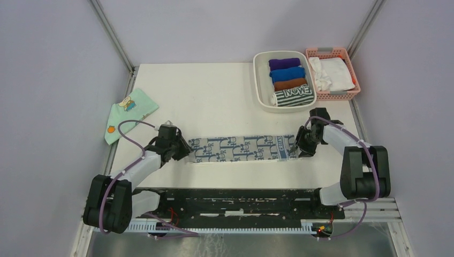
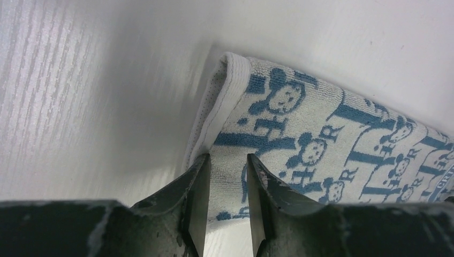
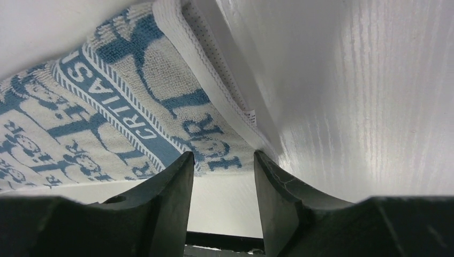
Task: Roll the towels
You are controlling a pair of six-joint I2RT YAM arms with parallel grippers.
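Note:
A long folded grey-white towel (image 1: 235,149) with blue animal figures lies flat across the middle of the table, a lettered band near its right end. My left gripper (image 1: 186,152) is low at its left end. In the left wrist view, the left gripper's fingers stand apart over the folded edge of the towel (image 2: 300,128). At the other end is my right gripper (image 1: 301,150). The right wrist view shows the right gripper's fingers apart too, one close to the end fold of the towel (image 3: 176,101). Neither gripper visibly pinches the cloth.
A white bin (image 1: 260,85) at the back holds several rolled towels. Beside it, a pink basket (image 1: 353,75) contains white cloth. A light-green cloth (image 1: 124,120) lies at the left edge. Bare table (image 1: 198,96) stretches behind the towel.

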